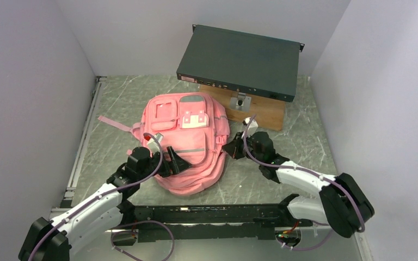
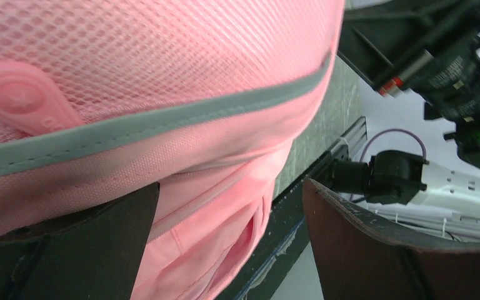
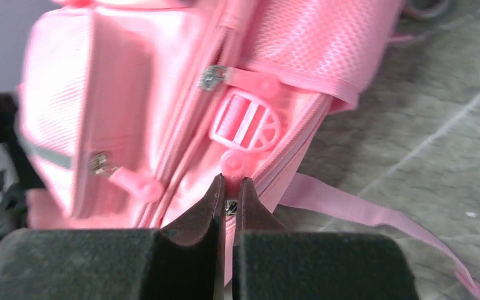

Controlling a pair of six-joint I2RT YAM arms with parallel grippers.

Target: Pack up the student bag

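Observation:
The pink student bag point(image 1: 166, 119) lies flat on the table, its front pockets facing up. Over its lower front, my left gripper point(image 1: 180, 157) stands open with nothing held; in the left wrist view its fingers point(image 2: 109, 240) are spread at the pocket with the grey stripe point(image 2: 181, 122). A pink zipper pull point(image 3: 232, 166) on the bag's side is pinched in my right gripper, whose fingers are shut on it. Two more pink zipper pulls show nearby, one at the main zipper point(image 3: 256, 81) and one lower down point(image 3: 136, 183). The bag's inside is hidden.
Behind the bag a dark flat box point(image 1: 239, 62) stands over a wooden board point(image 1: 269, 111). A pink strap point(image 1: 114, 123) trails left across the table. Grey table surface point(image 1: 299, 144) lies free on the right; the walls close in on both sides.

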